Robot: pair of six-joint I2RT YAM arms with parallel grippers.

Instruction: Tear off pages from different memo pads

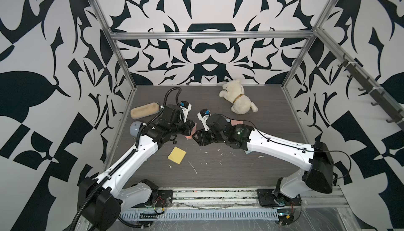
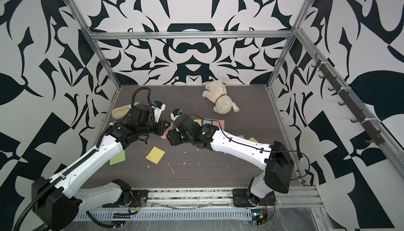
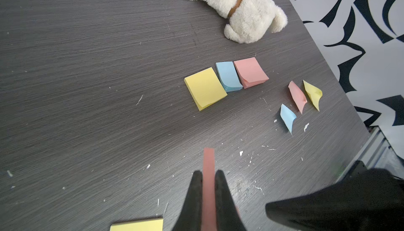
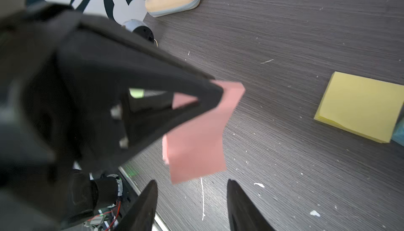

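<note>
My left gripper is shut on a pink memo sheet (image 4: 195,146), which hangs from its fingertips in the right wrist view. My right gripper stands open just beside that sheet, nothing clearly between its fingers. Yellow (image 3: 205,87), blue (image 3: 228,74) and pink (image 3: 250,70) memo pads lie in a row on the table. Loose pink (image 3: 298,97), yellow (image 3: 313,92) and blue (image 3: 287,117) sheets lie to their right. Another yellow pad (image 1: 176,155) lies near the front, and a green one (image 2: 117,157) at the left.
A white plush dog (image 1: 237,98) lies at the back right of the table (image 1: 197,100). A beige oblong object (image 1: 144,111) and a grey round object (image 1: 135,127) sit at the left. The two arms' heads are close together mid-table.
</note>
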